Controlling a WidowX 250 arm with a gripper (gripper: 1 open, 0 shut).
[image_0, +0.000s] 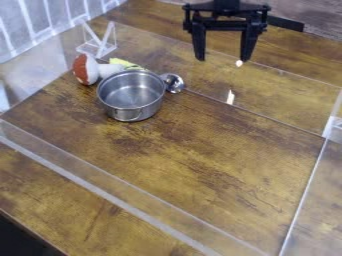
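Observation:
My black gripper (223, 45) hangs at the top centre, raised above the back of the clear-walled enclosure, its two fingers apart with nothing between them. A steel pot (130, 100) sits in the left part of the wooden floor. A metal spoon-like item (173, 82) lies just right of the pot. Behind the pot are a brown and white rounded object (87, 70) and a thin yellow-green item (126, 64).
Clear walls surround the work area (214, 170), whose middle, right and front are bare wood. A clear angular piece (98, 42) stands at the back left, near a white slatted panel (40, 18).

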